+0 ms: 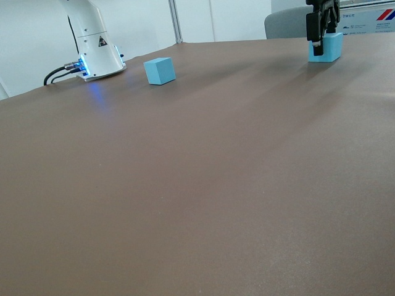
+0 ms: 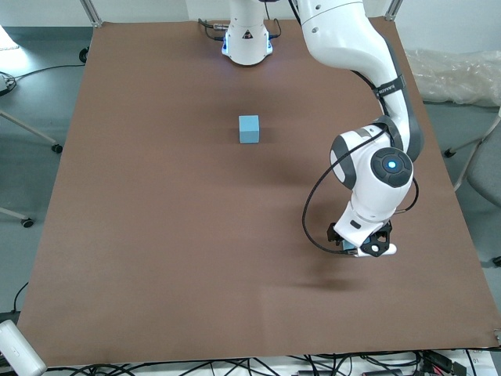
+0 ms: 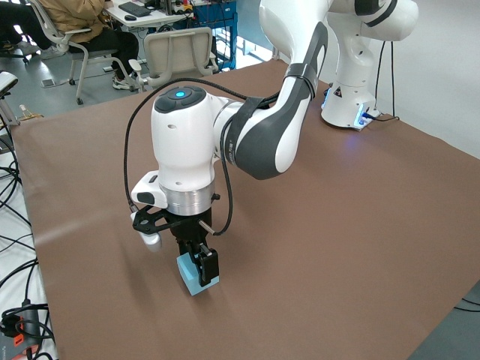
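A white arm reaches down on the right of the left view. Its black gripper (image 3: 202,262) is shut on a light blue block (image 3: 191,274) low over the brown table, also seen in the top view as a cube (image 1: 331,50) at upper right; whether it touches the table is unclear. The gripper is mostly hidden under the arm in the left view. A second light blue cube (image 2: 249,129) rests on the table (image 2: 196,235) toward the back middle.
The arm's white base (image 2: 247,43) with cables stands at the back edge. The table's middle and left are clear. Cables and equipment lie along the near edge, chairs beyond the sides.
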